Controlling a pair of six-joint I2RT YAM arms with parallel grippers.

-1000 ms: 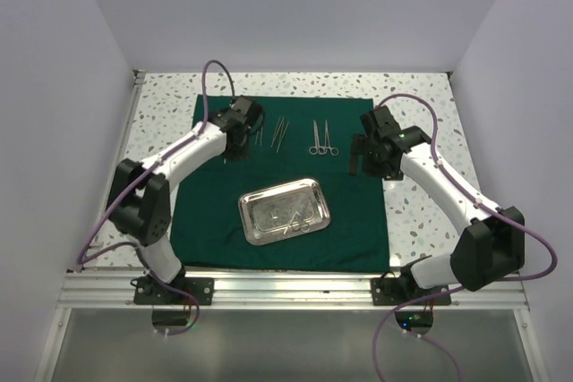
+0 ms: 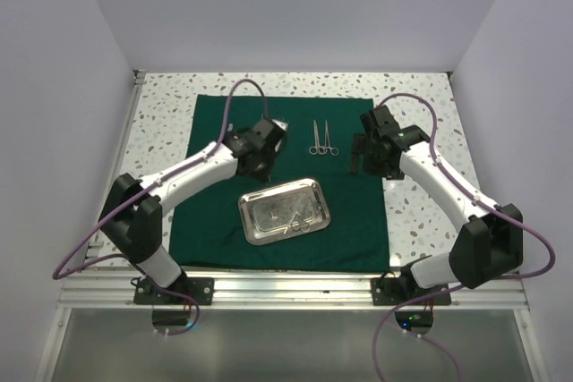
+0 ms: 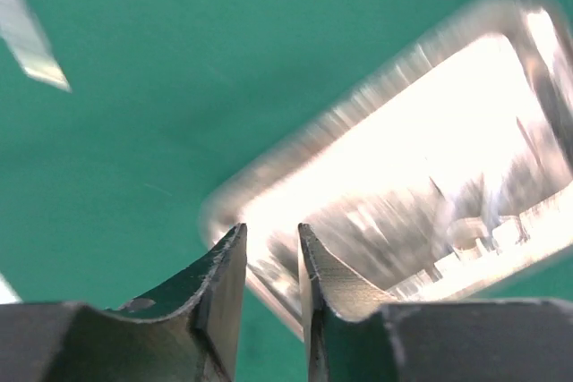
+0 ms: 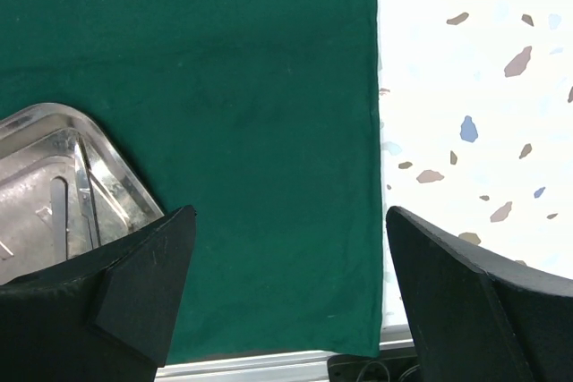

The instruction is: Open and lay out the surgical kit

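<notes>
The metal tray (image 2: 247,221) rests on the green cloth, holding several shiny instruments, among them scissors (image 2: 303,224). In the right wrist view two slim tools (image 4: 59,221) show in the tray's corner. My left gripper is over the tray's upper-left corner, its fingers part open with nothing seen between them; motion blurs the tray (image 3: 295,145) there. My right gripper stands wide open and empty above the cloth, right of the tray. Two scissors-like instruments (image 2: 316,136) lie side by side at the cloth's upper middle.
The left arm partly covers the thin tools on the cloth's upper left. The green cloth (image 2: 349,230) is bare right of the tray and along the front. Speckled table (image 4: 474,176) borders it on the right.
My left gripper swung right and down to the tray's upper-left corner. The right arm stays put.
</notes>
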